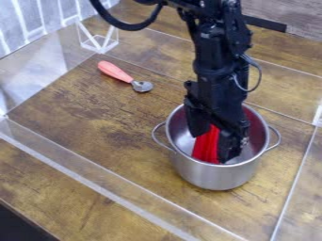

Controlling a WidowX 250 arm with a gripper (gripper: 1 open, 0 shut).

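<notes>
My black gripper (217, 127) reaches down from the top into a steel pot (217, 171) with two side handles, right of centre. A red bar-shaped object (201, 146) lies in the pot, partly hidden by the gripper, whose fingers are around or over it. The fingertips are too dark to make out whether they touch it or how far apart they are.
A pink-handled tool (116, 72) with a metal end lies at the upper left of the wooden table (75, 169). A white wire object (98, 38) stands at the back left. The table's left and front are otherwise clear.
</notes>
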